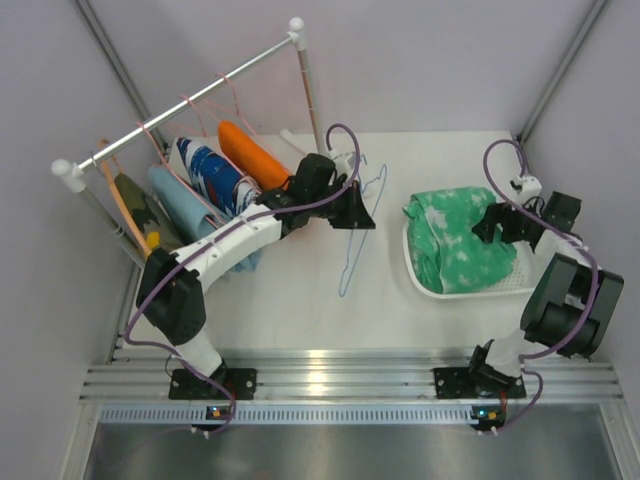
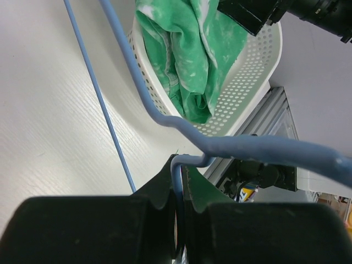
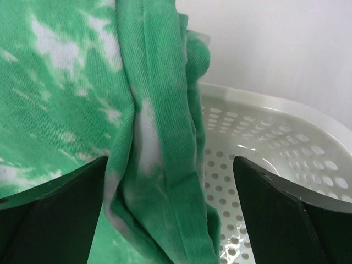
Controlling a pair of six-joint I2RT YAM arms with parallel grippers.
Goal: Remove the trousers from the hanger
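Note:
My left gripper (image 1: 360, 216) is shut on a thin blue hanger (image 2: 245, 146), which hangs bare from it in mid-air, left of the basket. Green tie-dyed trousers (image 1: 458, 240) lie bunched in the white perforated basket (image 1: 450, 294), apart from the hanger. Over their right side is my right gripper (image 1: 488, 228), open, with a folded green edge (image 3: 162, 176) between or just below its fingers in the right wrist view.
A rail (image 1: 185, 104) on the left holds several garments on hangers, orange, patterned, light blue and olive. The white board (image 1: 330, 320) is clear in front of the blue hanger.

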